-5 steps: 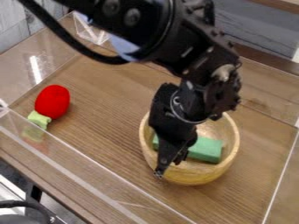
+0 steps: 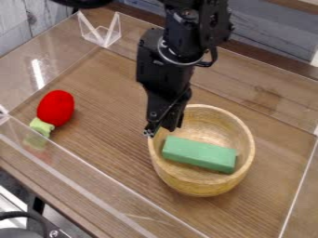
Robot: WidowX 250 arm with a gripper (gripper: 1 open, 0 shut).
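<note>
The black gripper hangs above the upper left rim of a pale wooden bowl, its fingers pointing down; how far they are apart is hard to make out. A green block lies in the bowl, with nothing dark covering it.
A red rounded object lies at the left, with a small light green piece beside it. The wooden table is clear at the lower left and on the right.
The gripper has risen up and back from over the bowl, uncovering more of the green block, which has stayed in the same place in the bowl.
</note>
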